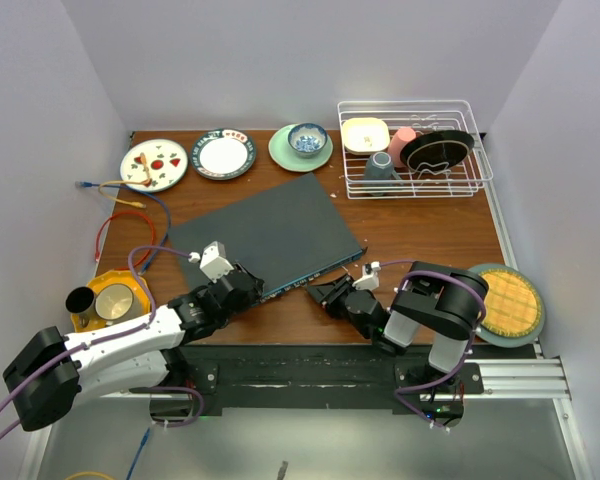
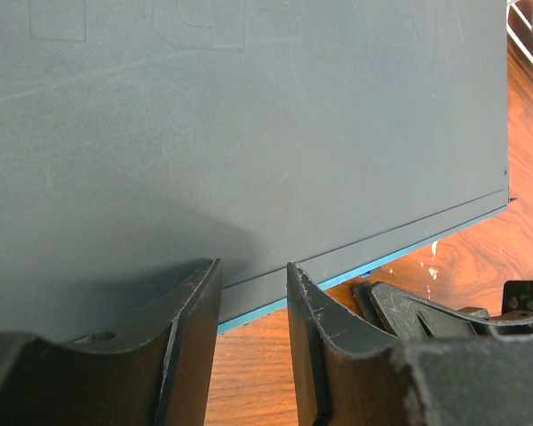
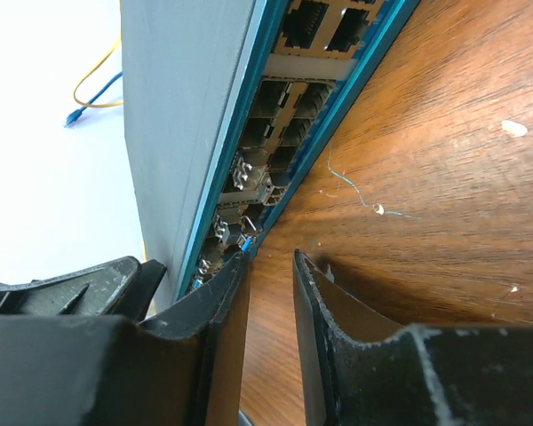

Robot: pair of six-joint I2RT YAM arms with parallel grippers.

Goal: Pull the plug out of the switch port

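The grey switch [image 1: 260, 225] lies angled on the wood, its port row [image 3: 275, 133] facing the right gripper. A small blue piece [image 3: 246, 244] shows at the lower ports, close behind the right gripper's left finger; whether it is a plug is unclear. My right gripper's fingers stand somewhat apart, with nothing clearly between them, just beside the ports. My left gripper is at the switch's near edge, its fingertips over the top panel; what it holds, if anything, is not visible between the tips.
Plates, a bowl on a green plate [image 1: 283, 151] and a dish rack [image 1: 460, 185] stand at the back. Loose cables [image 1: 110, 230] lie on the left, beside a yellow tray [image 1: 138, 284] with cups. A yellow-topped round dish [image 1: 510, 300] is at the right.
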